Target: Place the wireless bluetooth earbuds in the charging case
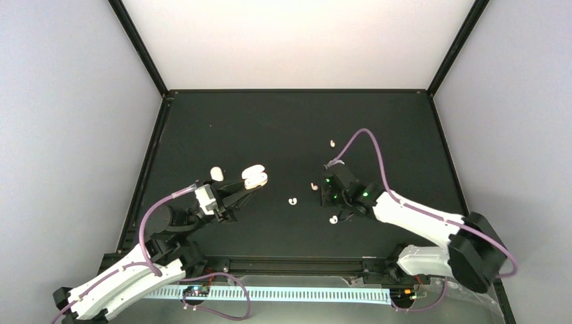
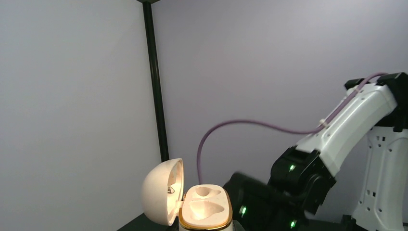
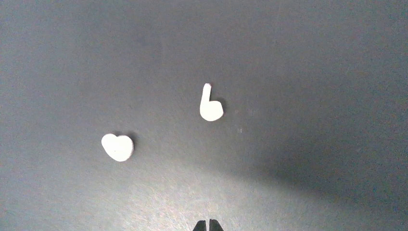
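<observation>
My left gripper (image 1: 244, 190) is shut on the white charging case (image 1: 255, 181), raised with its lid standing open. In the left wrist view the case's two wells (image 2: 204, 207) look empty, beside the hinged lid (image 2: 155, 195). My right gripper points down at the mat, its tips barely in frame at the bottom of the right wrist view, shut; what is between them cannot be made out. Below it lie an earbud-like white piece (image 3: 211, 109) with a stem and a heart-shaped white piece (image 3: 117, 147).
Several small white pieces lie on the dark mat (image 1: 297, 121), including one (image 1: 293, 201) between the arms and one (image 1: 332, 144) farther back. A larger white object (image 1: 216, 173) is beside the left gripper. The back of the mat is mostly clear.
</observation>
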